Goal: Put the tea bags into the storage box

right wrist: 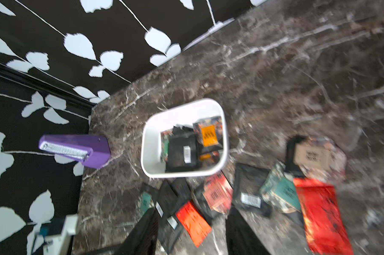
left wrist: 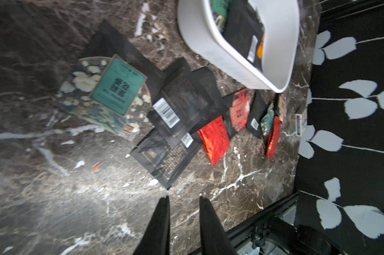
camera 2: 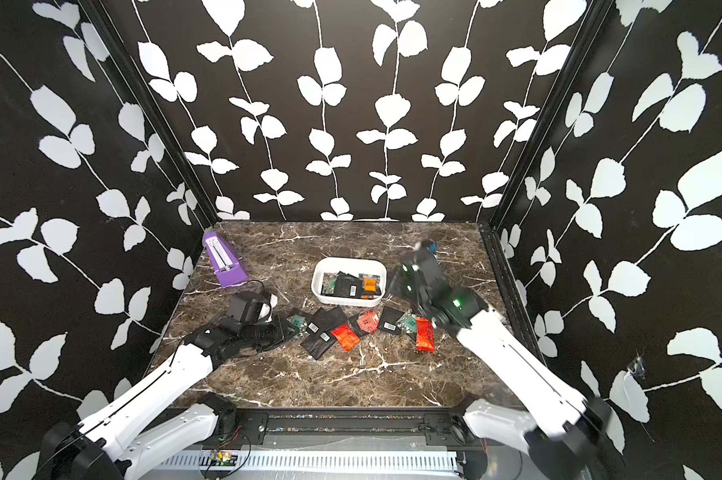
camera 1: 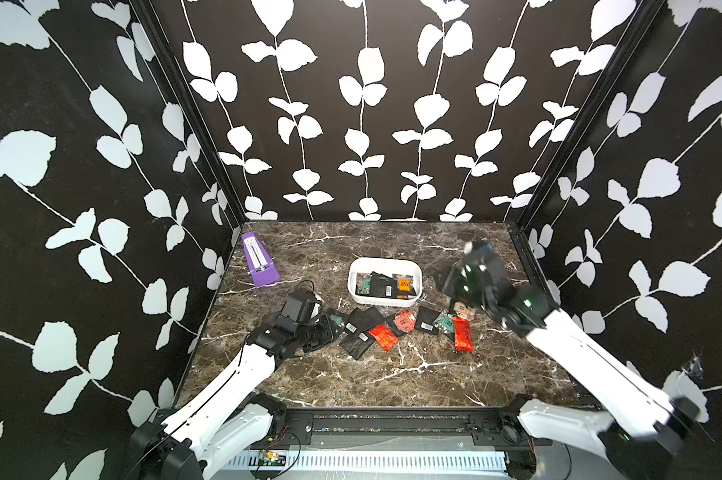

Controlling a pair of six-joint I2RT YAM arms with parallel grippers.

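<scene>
A white storage box stands mid-table, with black, green and orange tea bags inside. In front of it lies a row of tea bags. In the left wrist view these include a teal tea bag, an overlapping black tea bag and a red tea bag. My left gripper is open and empty, just front-left of the row. My right gripper is also open with nothing between its fingers, right of the box. A long red tea bag and a tan tea bag lie at the row's right end.
A purple object with a white scale stands at the back left. Patterned walls enclose the left, back and right sides. Bare marble table shows along the front and behind the box.
</scene>
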